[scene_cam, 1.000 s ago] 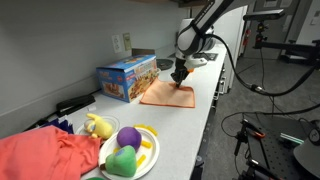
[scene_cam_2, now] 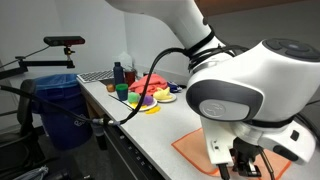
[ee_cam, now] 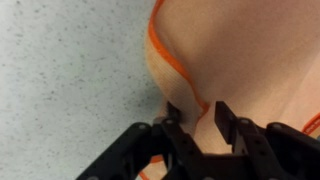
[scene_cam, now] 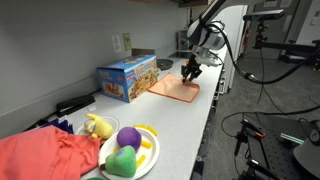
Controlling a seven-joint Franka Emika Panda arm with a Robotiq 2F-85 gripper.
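Note:
A peach cloth with an orange edge (scene_cam: 172,88) lies on the white table at its far end. In the wrist view the cloth (ee_cam: 235,45) is rucked up, and a raised fold runs down to the fingers. My gripper is low over the cloth, its dark fingers apart with cloth showing between them. Whether they pinch it cannot be told. Exterior view 2 shows the gripper (scene_cam_2: 243,168) over the cloth (scene_cam_2: 195,150), the arm hiding much of it.
A blue picture box (scene_cam: 128,79) stands left of the cloth. Nearer are a plate of toy food (scene_cam: 145,150), a purple ball (scene_cam: 130,139) and a red cloth (scene_cam: 45,155). White table surface is otherwise bare in front of the cloth.
The arm has tilted and moved away to the right in exterior view 1. The cloth has shifted the same way, and its near edge is farther from the plate.

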